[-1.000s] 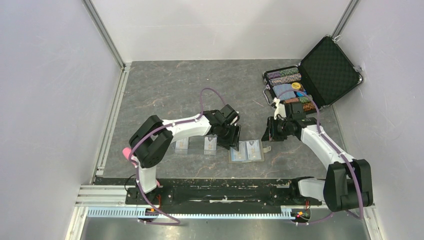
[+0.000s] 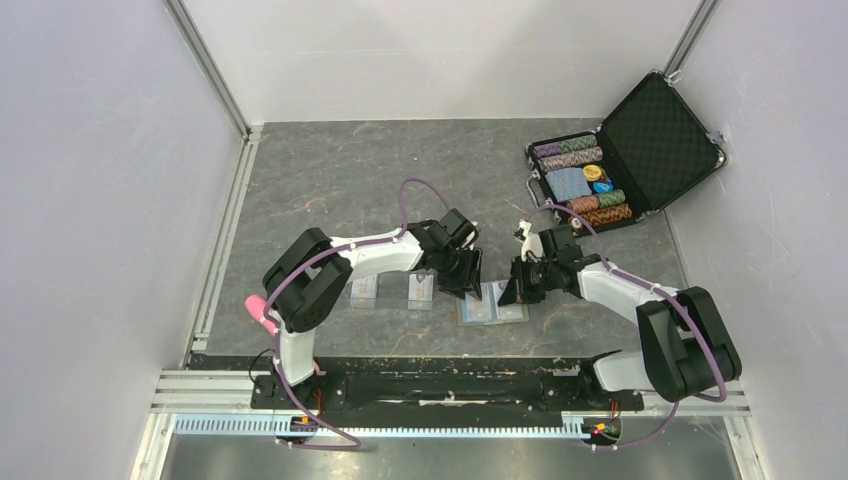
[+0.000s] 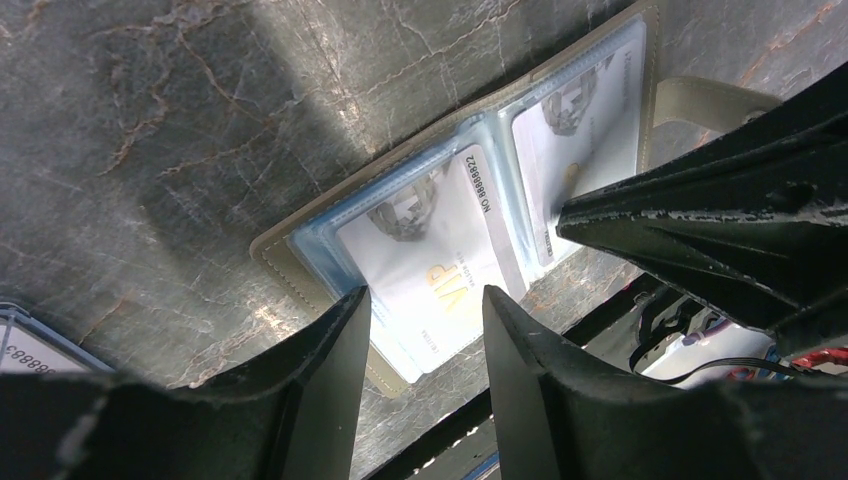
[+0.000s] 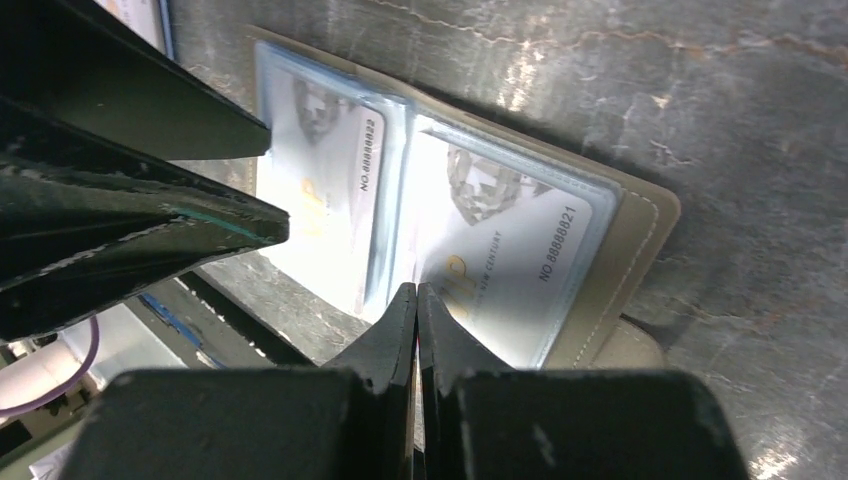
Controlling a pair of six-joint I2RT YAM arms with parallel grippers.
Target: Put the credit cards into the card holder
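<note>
The card holder [image 2: 493, 321] lies spread flat near the table's front, its tan border and clear pockets showing. In the left wrist view a white VIP card [image 3: 430, 250] fills one pocket, and a second card [image 3: 585, 130] lies in the other. That second card [image 4: 500, 240] shows larger in the right wrist view. My left gripper is over the first card, its fingers [image 3: 335, 375] parted with no object visible between them. Over the second card, my right gripper is shut, fingertips together, with nothing showing between them. Whether its tips touch the card I cannot tell.
Two more cards in clear sleeves lie to the left, one [image 2: 421, 288] close to my left arm and another [image 2: 364, 288] farther out. An open black case [image 2: 640, 150] of chips stands at the back right. The table's back left is bare.
From the right, my right arm has come left and toward the front, and its gripper is now over the holder's right half. My left arm has shifted only slightly.
</note>
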